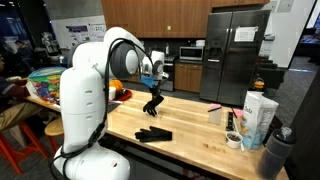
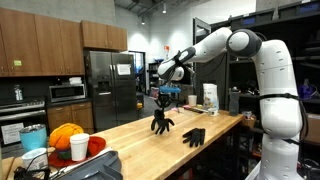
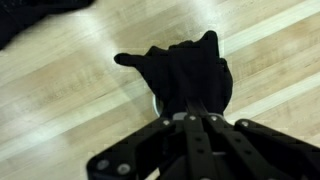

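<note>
A black glove-like cloth [image 2: 160,122] stands upright over the table, its lower parts spread near the surface. My gripper is shut at the cloth's upper end, and the black fabric [image 3: 180,75] runs out from its fingertips in the wrist view. Dark on dark, the exact pinch point is hard to see. A small pale edge [image 3: 157,104] shows beside the cloth; what it belongs to is hidden. A second black glove [image 1: 155,134] lies flat on the table, nearer the arm's base, and a dark part of it appears at the wrist view's upper left.
On one side of the wooden table [image 1: 195,145] stand a bag [image 1: 258,118], a dark canister [image 1: 276,152] and a small container [image 1: 233,139]. A red bowl [image 2: 92,147] and a white cup [image 2: 79,148] are at the other end. A person [image 1: 157,62] is beyond the table.
</note>
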